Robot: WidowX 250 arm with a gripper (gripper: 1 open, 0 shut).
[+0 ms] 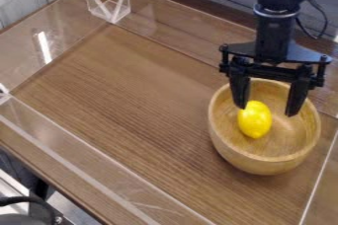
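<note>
A yellow egg-shaped object (254,120) sits toward the left inside a tan round bowl (264,159) at the right of the table. Above it is my black gripper (271,93), open, its two fingers spread wide over the bowl, one near the left rim and one near the right, reaching down with nothing held between them. The egg lies a little below and left of the midpoint between the fingertips.
A wooden table (106,111) fills most of the view, clear on the left and middle. A clear plastic V-shaped piece (106,7) stands at the back left. A grey wall runs behind the arm.
</note>
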